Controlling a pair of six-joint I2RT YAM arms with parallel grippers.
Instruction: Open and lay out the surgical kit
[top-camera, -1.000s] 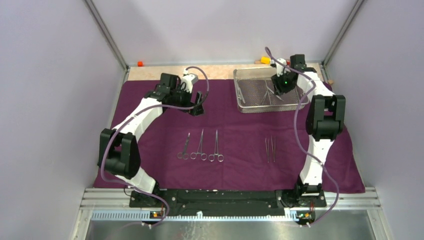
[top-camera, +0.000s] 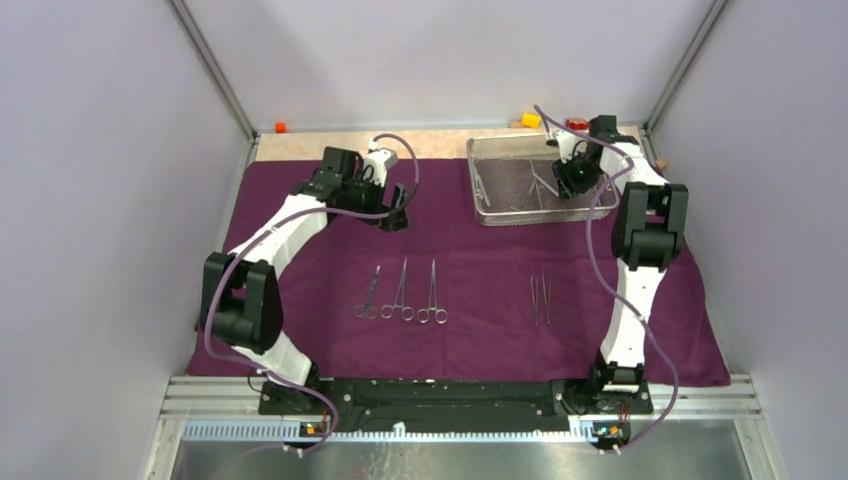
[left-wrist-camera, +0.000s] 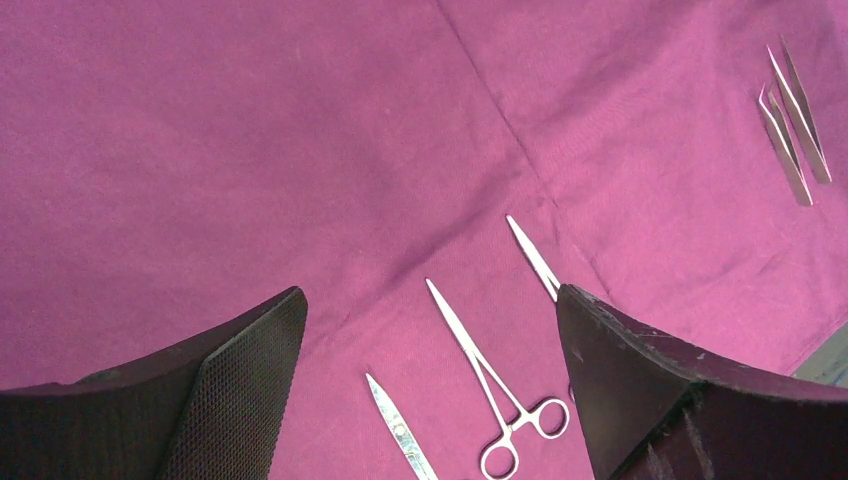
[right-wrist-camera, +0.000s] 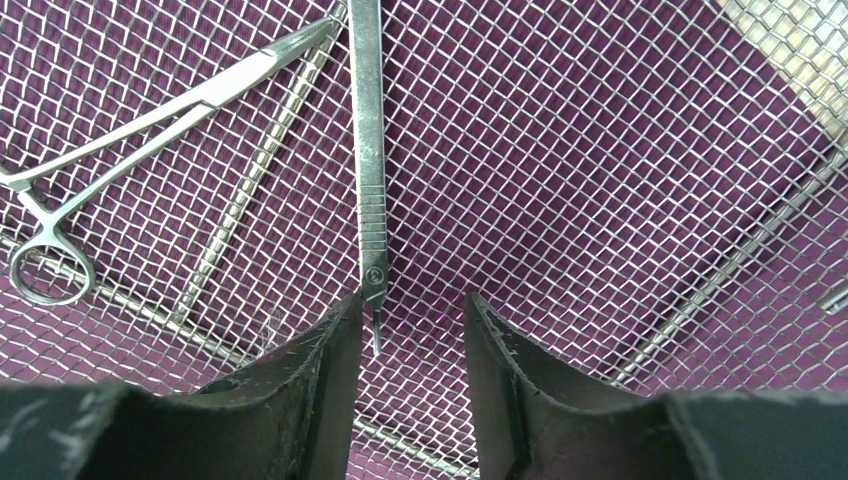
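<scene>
The mesh tray (top-camera: 500, 218) sits at the back right. In it, seen from my right wrist, lie an instrument with finger rings (right-wrist-camera: 240, 75) and a long, flat steel instrument (right-wrist-camera: 368, 130). My right gripper is low over the latter's narrow end, fingers apart, nothing visibly held. My left gripper stands open and empty over the cloth. Three ringed instruments (top-camera: 400, 300) lie in a row at the front middle, and several tweezers (top-camera: 547, 300) lie to their right.
The purple cloth (top-camera: 480, 350) covers the table. Its middle and left back have free room. Small coloured blocks (top-camera: 531, 120) stand along the back edge behind the tray.
My right gripper has shifted slightly right within the tray over the last second. The left arm and laid-out instruments appear unchanged.
</scene>
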